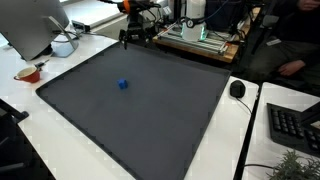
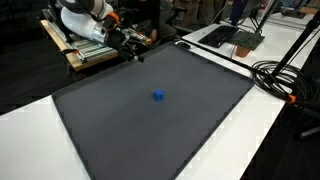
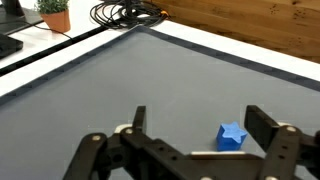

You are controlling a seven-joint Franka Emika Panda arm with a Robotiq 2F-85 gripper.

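Note:
A small blue block (image 1: 123,84) lies on the dark grey mat (image 1: 150,115), left of its middle in exterior view 1. In the wrist view the same block (image 3: 231,137) shows a star-shaped top and stands some way beyond the right finger. My gripper is open, its two dark fingers wide apart with nothing between them. Exterior view 2 has the gripper (image 2: 136,56) low over the mat's far edge, left of the block (image 2: 158,95) and well apart from it.
A coil of black cable (image 2: 280,78) lies on the white table by the mat's right edge. In exterior view 1, a red cup (image 1: 28,74) stands at the left, with a computer mouse (image 1: 237,89) and a keyboard (image 1: 294,132) at the right. Most of the mat is bare.

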